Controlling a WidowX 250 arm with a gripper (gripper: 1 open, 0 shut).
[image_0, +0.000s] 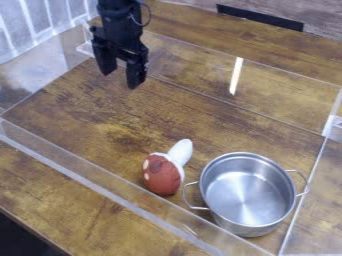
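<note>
My gripper (122, 70) hangs from the black arm at the upper left, over the wooden floor of the pen, its two dark fingers apart with nothing visible between them. Toward the bottom middle lies a toy mushroom (163, 174) with a red, spotted cap and a white stem. A steel pot (245, 190) with two handles stands to its right. Both are well away from the gripper.
Clear plastic walls (120, 201) border the wooden work area (160, 120). The middle and left of the floor are bare. A white strip (237, 75) shows at the back right.
</note>
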